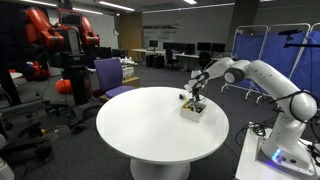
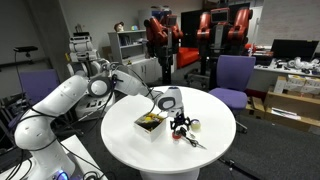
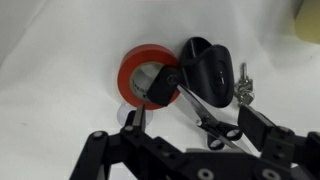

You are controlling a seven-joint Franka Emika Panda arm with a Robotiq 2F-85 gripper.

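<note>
My gripper stands open over a small group of objects on the white table, with nothing held between its fingers. Below it in the wrist view lie a red tape roll, a small black piece overlapping the roll, and a black mouse-like object. Scissors reach under the fingers, partly hidden by them. Keys rest right of the black object. In exterior view 2, the gripper is just right of an open box and above the red roll.
A yellowish roll lies at the wrist view's upper right corner. The box holds several dark and yellow items, and its walls stand close to the arm. Much of the round white table is bare.
</note>
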